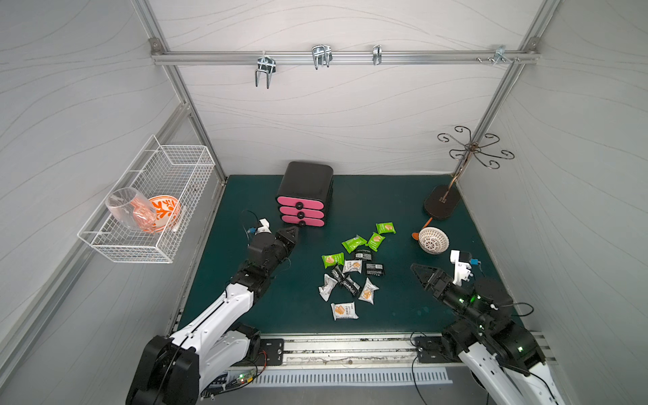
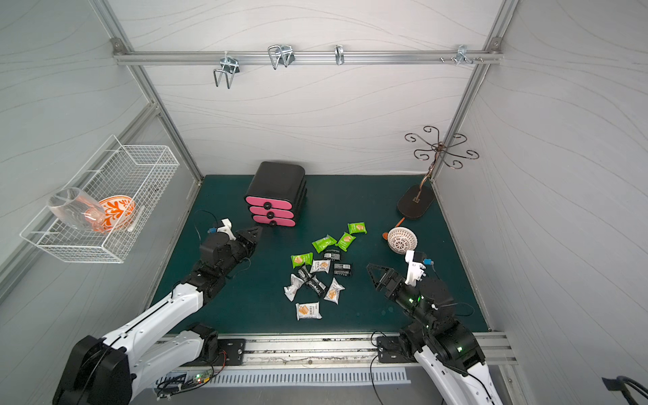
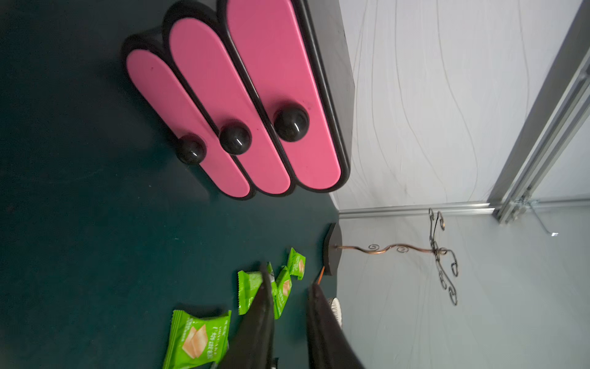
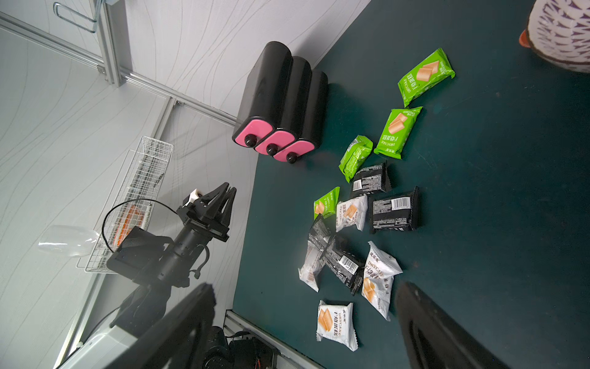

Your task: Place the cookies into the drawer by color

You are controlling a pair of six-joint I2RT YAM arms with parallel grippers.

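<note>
The black cabinet (image 1: 307, 179) with three pink drawer fronts stands at the back left, every drawer closed, round black knobs (image 3: 291, 122) showing in the left wrist view. My left gripper hangs in front of and below the knobs, apart from them; its fingers are parted with nothing between. Mid-table lie wrapped cookies: several green packs (image 1: 332, 260), several black packs (image 4: 395, 211) and several white packs (image 1: 344, 310), some overlapping. To the right of this cluster my right gripper (image 1: 424, 272) is open and empty.
A white patterned basket (image 1: 433, 240) and a dark-based scroll stand (image 1: 442, 201) are at the right. On the left wall a wire basket (image 1: 168, 253) holds a glass and an orange-white dish. Table between cabinet and stand is otherwise clear.
</note>
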